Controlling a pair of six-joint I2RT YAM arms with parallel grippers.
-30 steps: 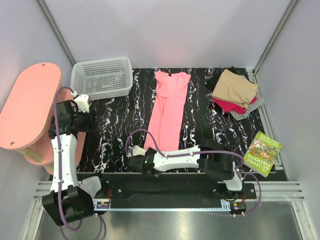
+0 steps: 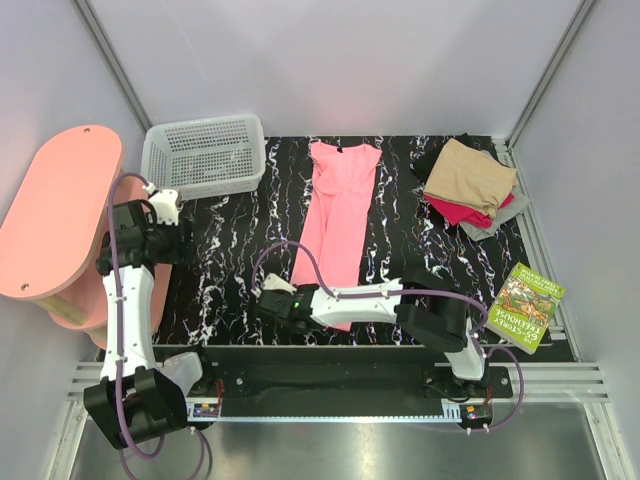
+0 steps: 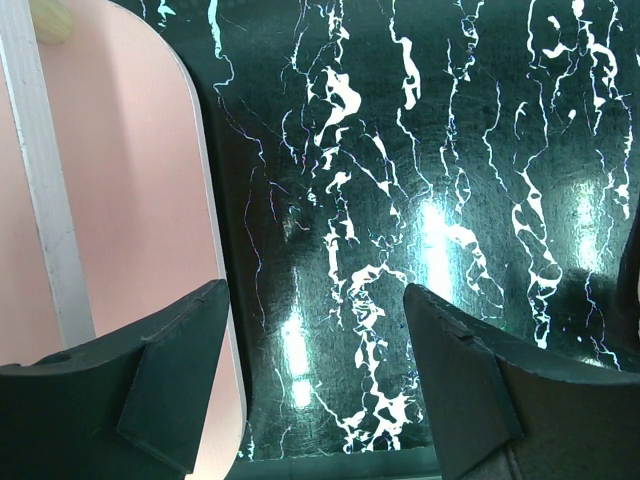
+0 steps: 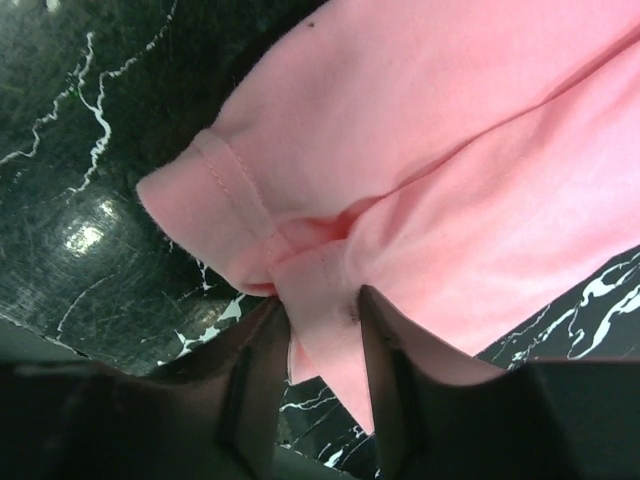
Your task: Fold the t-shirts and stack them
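A pink t-shirt lies in a long narrow strip down the middle of the dark marbled table, its near end partly hidden under my right arm. In the right wrist view, the shirt's hemmed end is rumpled, and a fold of it shows between the fingers of my right gripper, which stand apart on either side. My left gripper hangs open at the table's left side, with only bare tabletop between its fingers. At the back right is a stack of folded shirts, with a tan one on top.
An empty white basket stands at the back left. Beside my left arm is a pink rounded shelf unit. A green book lies at the right edge. Bare tabletop shows left of the shirt.
My right arm has shifted slightly away from the table's front edge, and a bit of pink cloth now shows on its near side. The left arm has stayed still.
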